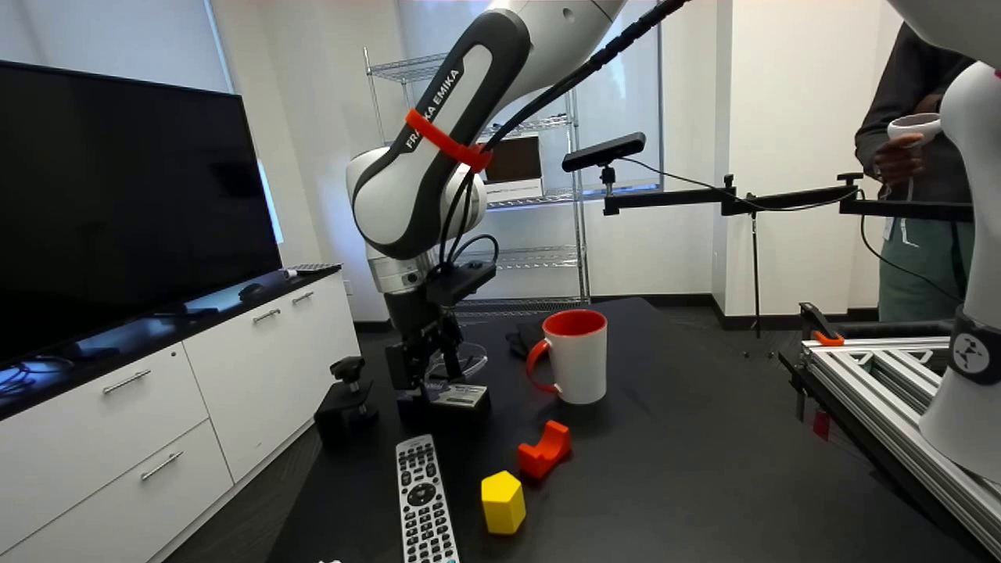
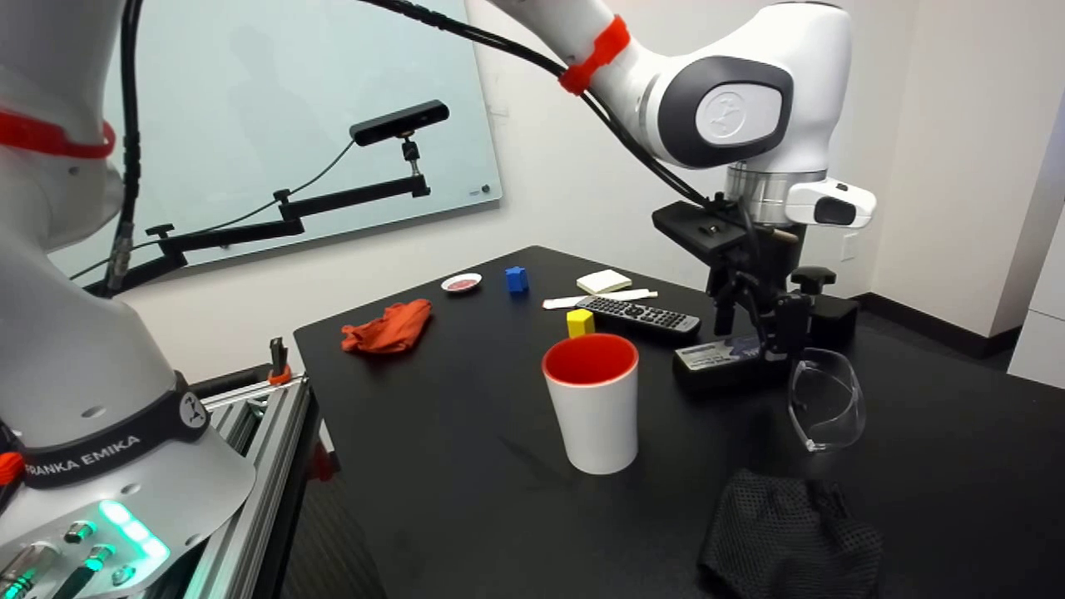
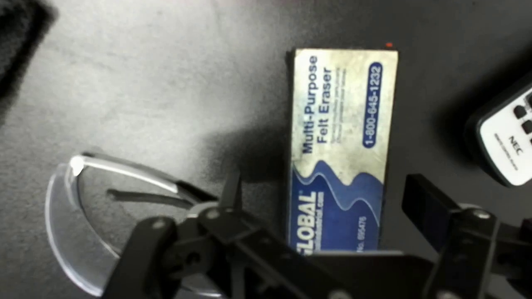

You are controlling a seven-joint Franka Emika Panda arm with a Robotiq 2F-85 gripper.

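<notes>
A felt eraser (image 3: 341, 149) with a white and blue label lies flat on the black table, between the spread fingers of my open gripper as the wrist view shows it. In exterior view 1 the gripper (image 1: 422, 380) is low over the far end of the eraser (image 1: 460, 396). From the other side, the gripper (image 2: 764, 334) hides part of the eraser (image 2: 720, 354). Clear safety glasses (image 2: 826, 401) rest just beside it; in the wrist view one finger partly covers the glasses (image 3: 75, 224). Whether the fingers touch the eraser, I cannot tell.
A white mug (image 2: 599, 424) with a red inside stands close by. The remote (image 1: 427, 497), a yellow block (image 1: 504, 505), a red piece (image 1: 545, 450) and a black clamp (image 1: 345, 403) surround the eraser. Black mesh cloth (image 2: 789, 539) lies near the glasses.
</notes>
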